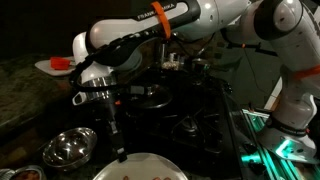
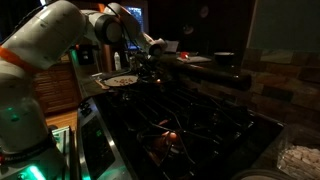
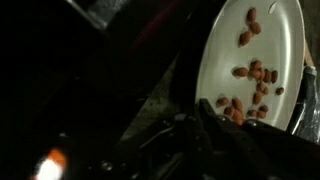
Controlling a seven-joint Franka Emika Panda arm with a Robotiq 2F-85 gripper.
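Observation:
In exterior view 1, my gripper (image 1: 119, 153) points down at the back left rim of a pale oval plate (image 1: 145, 167). From the wrist view, several brown, almond-like nuts (image 3: 254, 72) lie spread over that plate (image 3: 220, 61). The dark gripper shows at the bottom of the same view, close to the plate's near left edge. Its fingers look shut, but the fingertips are too dark to make out anything between them. Exterior view 2 shows the plate (image 2: 122, 80) small, at the far end of the counter.
A shiny metal bowl (image 1: 70, 148) stands left of the plate. Behind is a dark stove with a lidded pan (image 1: 150, 97) on it. A red item (image 1: 60, 63) lies at the back left. In exterior view 2, a clear container (image 2: 298, 155) sits at the near right.

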